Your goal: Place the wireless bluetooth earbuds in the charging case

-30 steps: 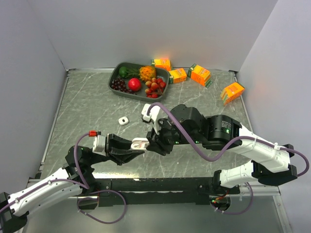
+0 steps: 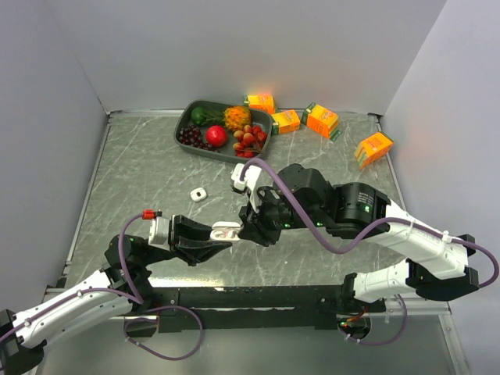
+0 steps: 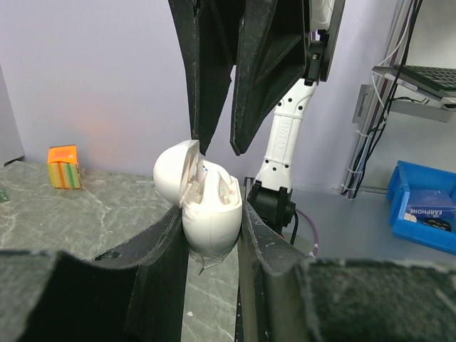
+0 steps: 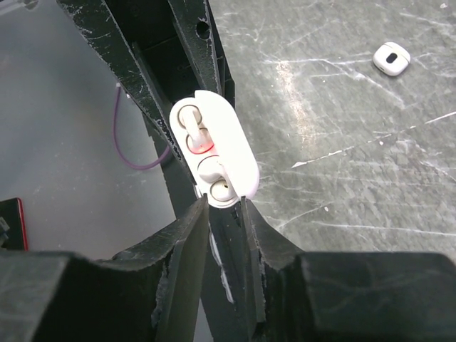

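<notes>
My left gripper point(image 2: 205, 238) is shut on the white charging case point(image 3: 212, 217), whose lid stands open. In the right wrist view the case point(image 4: 239, 146) shows white earbuds point(image 4: 192, 125) in its wells; how deep they sit is unclear. My right gripper is open at the case's end, its fingertips above or beside it in the left wrist view, with nothing clearly between them.
A small white square object point(image 2: 198, 194) lies on the marble table point(image 2: 141, 164). A tray of fruit point(image 2: 189, 152) and several orange boxes point(image 2: 320, 119) stand at the back. The middle left of the table is clear.
My right arm has shifted very slightly to the right over the last second. The left gripper and the case stay where they were.
</notes>
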